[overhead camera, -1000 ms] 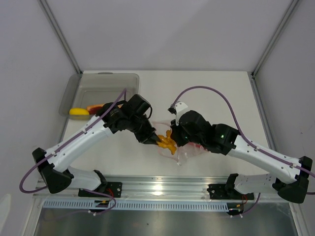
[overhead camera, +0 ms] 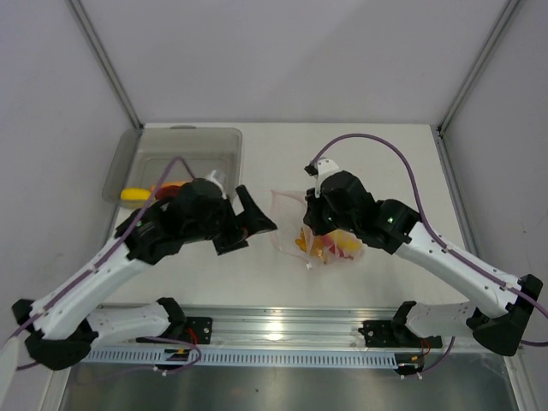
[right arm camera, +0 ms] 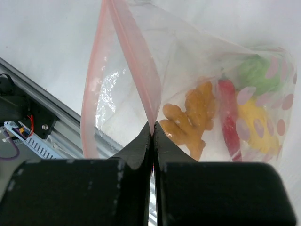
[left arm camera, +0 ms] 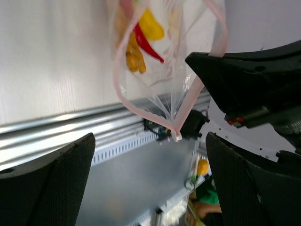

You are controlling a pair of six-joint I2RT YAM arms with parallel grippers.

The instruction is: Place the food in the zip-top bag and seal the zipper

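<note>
The clear zip top bag [overhead camera: 291,214] with pink edges holds food: orange ginger [right arm camera: 186,122], a red pepper [right arm camera: 228,113], a yellow item [right arm camera: 258,125] and a green item [right arm camera: 258,75] behind dotted film. My right gripper [overhead camera: 312,223] is shut at the bag's mouth, the pink edge [right arm camera: 141,70] between its fingertips. My left gripper [overhead camera: 250,229] stands open left of the bag, nothing between its fingers, facing the mouth in the left wrist view.
A grey bin [overhead camera: 188,145] at back left holds a yellow item [overhead camera: 135,194] and red-orange food. The table [overhead camera: 377,163] is clear behind and right of the bag. A metal rail [overhead camera: 274,315] runs along the front.
The ginger, held by my left gripper a second ago, is inside the bag. My left gripper has let it go and moved back left. My right gripper has shifted slightly right and up.
</note>
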